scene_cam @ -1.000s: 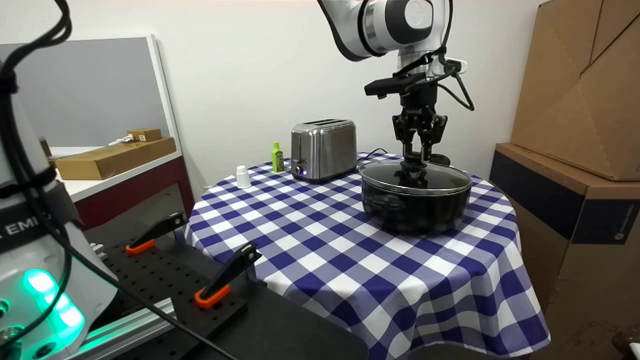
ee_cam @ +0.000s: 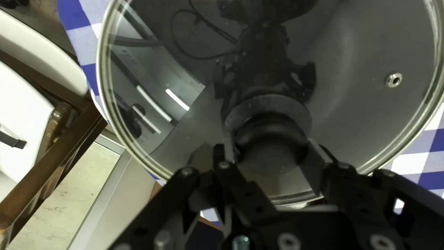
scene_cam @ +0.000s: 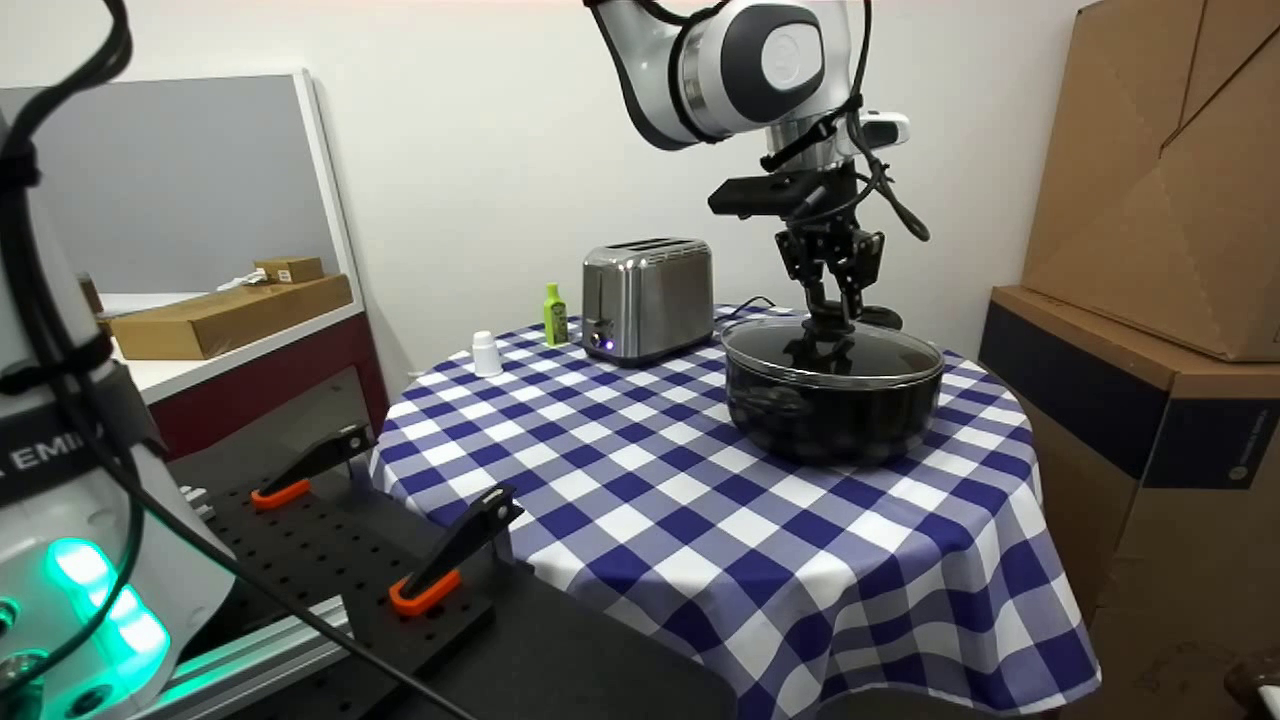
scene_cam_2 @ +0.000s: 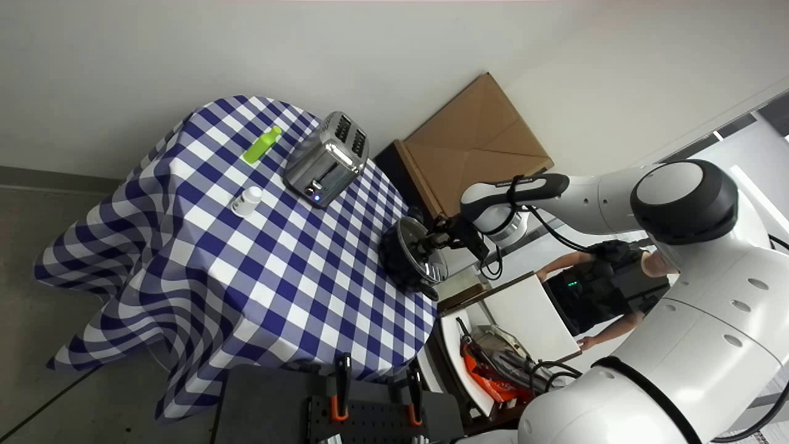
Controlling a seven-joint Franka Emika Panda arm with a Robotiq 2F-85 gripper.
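Observation:
A black pot (scene_cam: 828, 420) stands at the right side of the checkered table. Its glass lid (scene_cam: 894, 358) has a metal rim and lies on the pot's top. In the wrist view the lid's round black knob (ee_cam: 272, 135) sits between my fingers, one of them (ee_cam: 314, 166) against its right side. My gripper (scene_cam: 834, 314) is shut on that knob, pointing down from above. Exterior view 2 shows the gripper (scene_cam_2: 427, 244) over the pot too, partly hiding the lid. No clear gap shows between lid and pot.
A steel toaster (scene_cam: 648, 300) stands behind and left of the pot. Farther left are a green bottle (scene_cam: 554, 316) and a white bottle (scene_cam: 486, 354). The table's front and middle are clear. Cardboard boxes (scene_cam: 1134, 360) rise right of the table.
The arm's upper part has shifted left and slightly down, tilting the wrist. The fingers stay at the knob, while the lid and pot have barely moved.

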